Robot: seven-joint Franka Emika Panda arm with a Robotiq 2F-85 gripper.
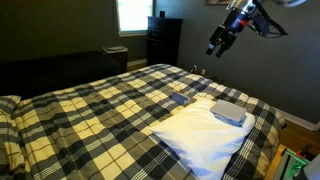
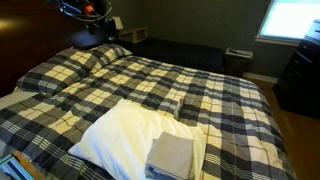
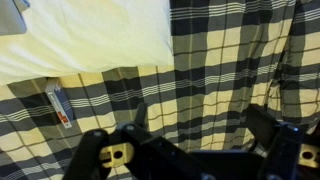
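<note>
My gripper hangs high above the bed, its fingers wide apart; only plaid bedding shows between them in the wrist view. In exterior view 1 the gripper [image 1: 215, 46] is at the upper right, well clear of everything below. A grey, flat folded-looking item [image 2: 171, 157] lies on the white pillow or cloth [image 2: 122, 133]. Beside the white pillow, a small grey oblong object [image 3: 59, 102] rests on the plaid cover; exterior view 1 shows this small object [image 1: 181, 98] too. What it is exactly is too small to tell.
The plaid bedspread [image 1: 85, 125] covers a wide bed, mostly bare. A plaid pillow [image 2: 53, 72] lies near the dark headboard [image 2: 28, 38]. Dark furniture [image 1: 163, 38] stands by the far wall, away from the arm.
</note>
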